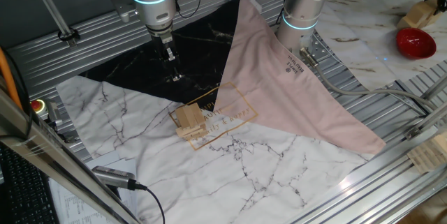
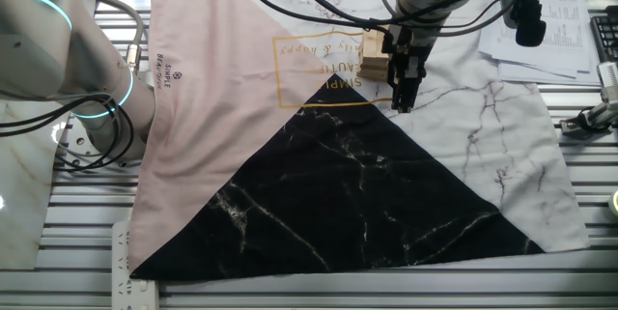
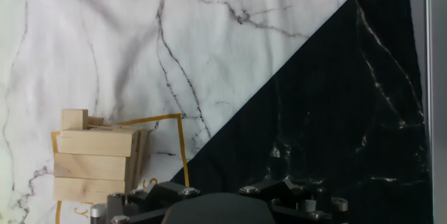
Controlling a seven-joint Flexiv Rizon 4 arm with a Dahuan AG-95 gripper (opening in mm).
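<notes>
A stack of pale wooden blocks [image 1: 189, 121] stands on the marble-print cloth, over its gold printed frame. In the wrist view the block stack [image 3: 94, 161] is at the lower left, with a smaller block on one end. My gripper [image 1: 172, 77] points down above the black part of the cloth, apart from the stack. From the other side, the gripper [image 2: 404, 105] partly overlaps the view of the wooden blocks [image 2: 375, 54]. Along the bottom of the wrist view, the fingers of my gripper are spread apart, and the block stack shows beside them at the left.
The black, white and pink cloth [image 1: 279, 105] lies slightly wrinkled, mostly bare around the stack. My arm's base [image 1: 300, 25] stands at the cloth's far edge. Farther right are a red bowl [image 1: 416, 43] and more wooden blocks [image 1: 419, 15]. A metal post [image 1: 52, 126] rises at left.
</notes>
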